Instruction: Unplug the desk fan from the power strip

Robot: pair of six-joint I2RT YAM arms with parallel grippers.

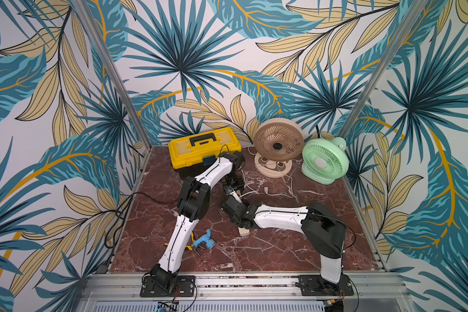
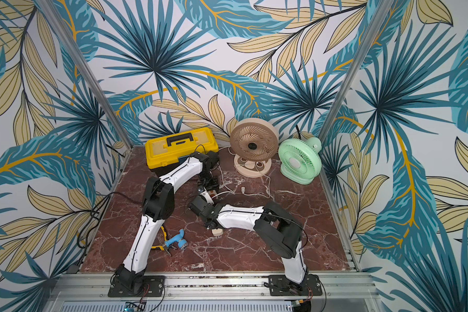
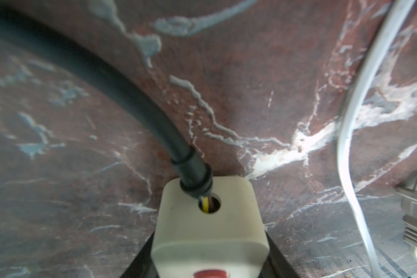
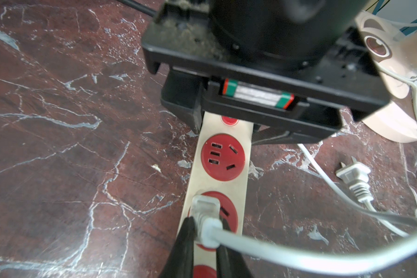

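Note:
The beige power strip (image 4: 223, 125) with red socket faces lies on the table. My left gripper is shut on its far end, beside the black cord (image 3: 125, 97). A white plug (image 4: 206, 206) sits in a socket of the strip, its cable arching right. My right gripper is at that plug, fingers part open either side of or just below it; contact is unclear. The brown fan (image 1: 278, 143) stands at the back with its cable; the green fan (image 1: 322, 163) is to its right.
A loose white plug (image 4: 356, 176) lies right of the strip. A yellow toolbox (image 1: 197, 148) is at back left; a blue toy tool (image 1: 205, 239) lies near the front left. The table's front right is clear apart from my arm.

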